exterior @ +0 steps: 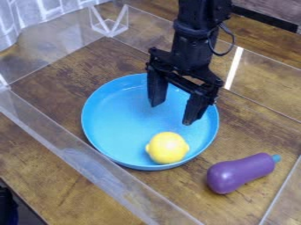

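My black gripper (177, 98) hangs above the back half of a blue plate (123, 123), its two fingers spread apart with no object visible between them. A yellow round toy (167, 148), lemon-like, rests toward the front of the plate, in front of the fingers. A purple toy eggplant (241, 174) with a teal stem lies on the wooden surface to the front right of the plate.
The wooden tabletop (59, 70) is clear at the back left and right. Transparent walls run along the left and front, with white and clear fixtures at the top left corner.
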